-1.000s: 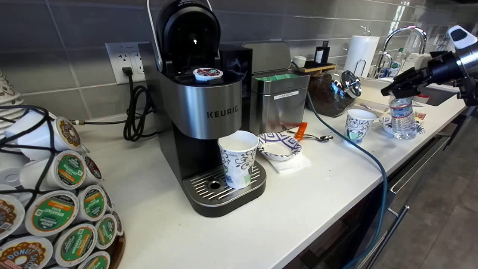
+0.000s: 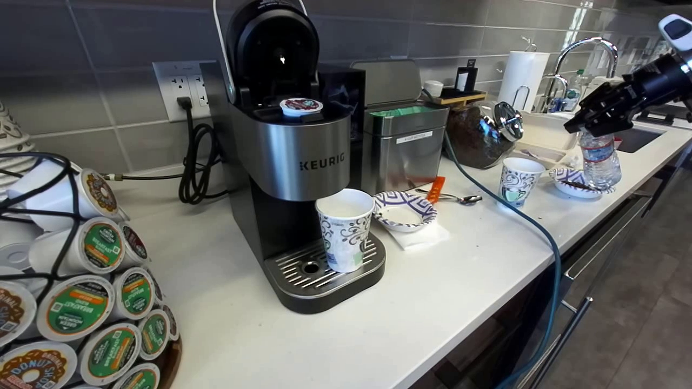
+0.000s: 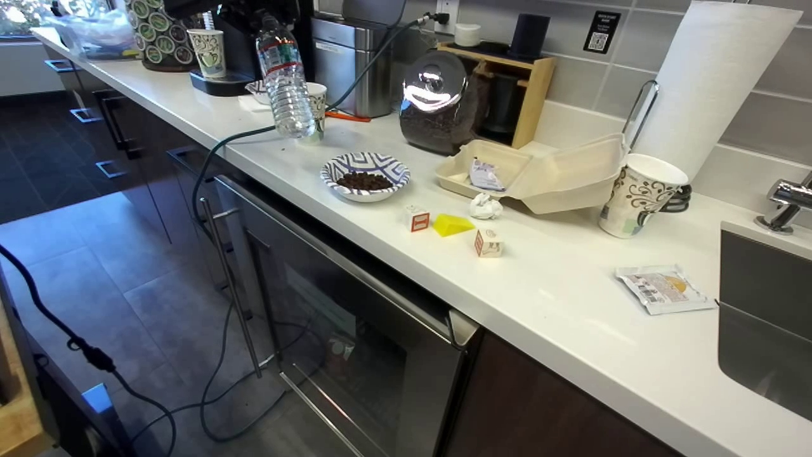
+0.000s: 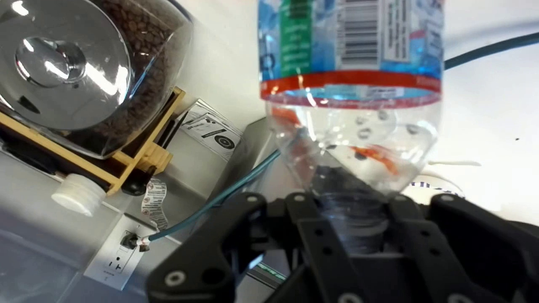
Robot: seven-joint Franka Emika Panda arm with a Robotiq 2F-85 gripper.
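A clear plastic water bottle [image 2: 601, 162] hangs from my gripper [image 2: 584, 129], which is shut on its neck end. In exterior view 2 the bottle [image 3: 287, 84] tilts in the air, base down, left of a patterned bowl [image 3: 356, 193] holding dark beans. The wrist view has the bottle's label [image 4: 353, 40] at the top centre, with the black fingers [image 4: 323, 242] around the narrow end. A patterned paper cup [image 2: 519, 181] stands on the counter left of the bottle. Another cup [image 2: 344, 236] rests on the drip tray of the Keurig coffee machine [image 2: 298, 152], whose lid is up with a pod on top.
A steel bin [image 2: 407, 146] and a glass jar of beans [image 3: 434, 114] line the wall. A teal cable [image 2: 538, 227] crosses the counter edge. Small boxes [image 3: 488, 243], a takeout box [image 3: 571, 183] and a cup [image 3: 639, 197] sit nearer the sink [image 3: 765, 320].
My arm and the bottle have shifted right and slightly up in exterior view 1, and the bottle leans more. Everything else stands where it was.
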